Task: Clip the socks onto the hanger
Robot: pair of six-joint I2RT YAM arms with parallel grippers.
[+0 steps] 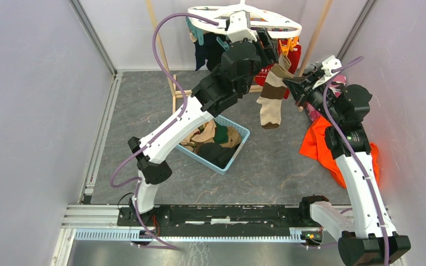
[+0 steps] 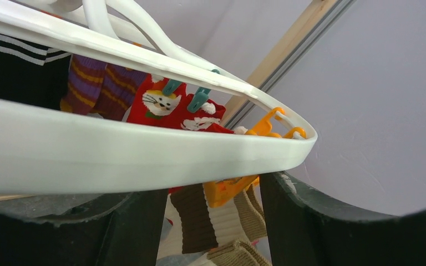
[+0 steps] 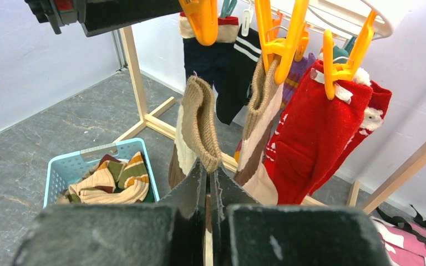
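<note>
The white hanger point(image 1: 284, 33) is at the top of the top view; its rim point(image 2: 144, 158) crosses the left wrist view. My left gripper stands partly open below that rim, with an orange clip point(image 2: 222, 193) showing between its fingers. In the right wrist view, that gripper's dark finger point(image 3: 127, 15) reaches an orange clip point(image 3: 201, 21). My right gripper is shut on the brown cuff of a striped sock point(image 3: 199, 119), below that clip and apart from it. Beside it, another striped sock point(image 3: 262, 108) hangs from an orange clip point(image 3: 280, 44).
Red socks point(image 3: 321, 133) and dark socks point(image 3: 244, 75) hang from the hanger close by. A blue basket point(image 1: 238, 148) of socks sits on the floor. An orange cloth point(image 1: 324, 147) lies at the right, partly behind my right arm. Wooden stand legs point(image 3: 136, 77) rise near the hanger.
</note>
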